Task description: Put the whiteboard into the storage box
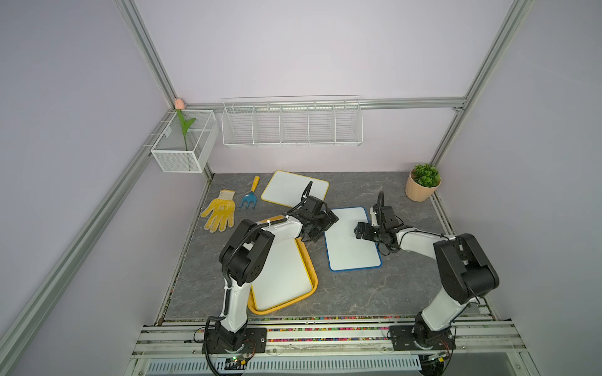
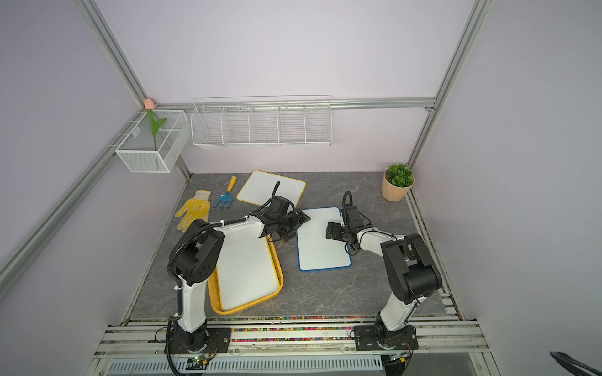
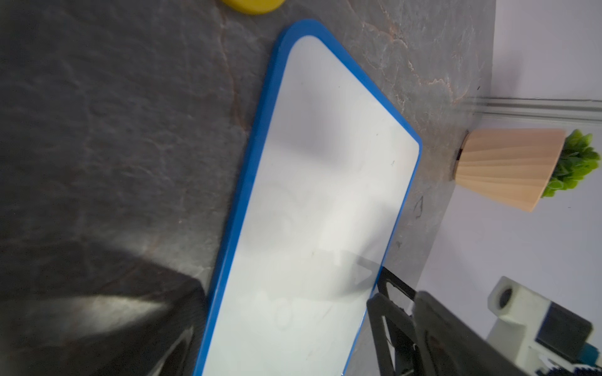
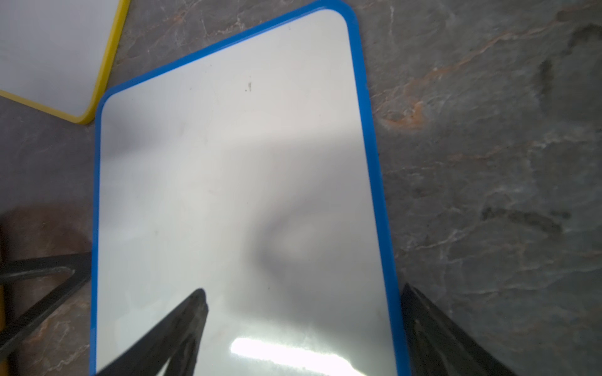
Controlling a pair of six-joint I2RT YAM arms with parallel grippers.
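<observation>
A blue-edged whiteboard [image 1: 351,250] lies flat on the grey table, right of the yellow storage box [image 1: 309,262]. At its left edge my left gripper is open; the blue rim runs between its fingers, close to the left one. My right gripper, also open, is at the opposite edge, with that rim just inside its right finger and the left finger over the white surface. Contact with the table or board cannot be judged. Inside the box lies another white board [image 1: 282,275], partly covered by my left arm.
A yellow-edged whiteboard [image 1: 294,186] lies at the back. Yellow glove [image 1: 219,211] and blue fork [image 1: 249,199] are at the back left, a potted plant [image 1: 423,183] at the back right. Wire baskets [image 1: 291,125] hang on the wall. Table front of the blue-edged board is clear.
</observation>
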